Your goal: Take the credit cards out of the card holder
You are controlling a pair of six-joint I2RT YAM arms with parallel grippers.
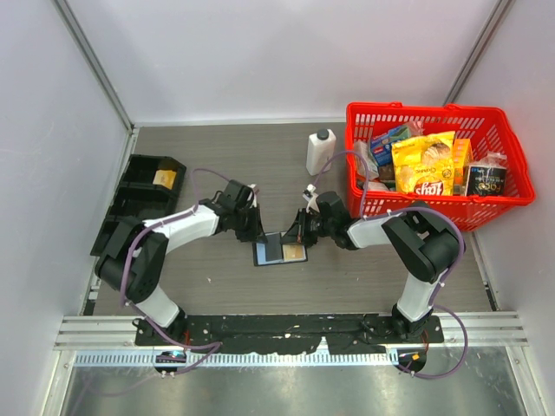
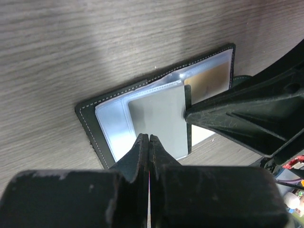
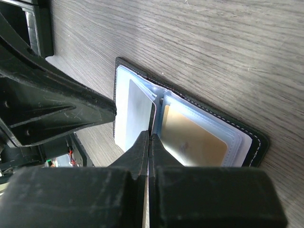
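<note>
The open card holder (image 1: 280, 250) lies flat on the table, its dark cover stitched round the edge. A clear sleeve with a grey card (image 2: 159, 116) fills its left part; a tan card (image 3: 192, 137) shows in the right part. My left gripper is shut over the grey card's sleeve, nothing visible between its fingers. At the sleeve's dark inner edge (image 3: 153, 116), slightly raised, the tips of my right gripper are shut on that thin edge. How much of the edge they pinch is hidden.
A black tray (image 1: 139, 195) with a yellow item stands at the left. Behind the holder is a white bottle (image 1: 321, 152), and a red basket (image 1: 438, 208) of packets fills the back right. Bare table lies in front of and behind the holder.
</note>
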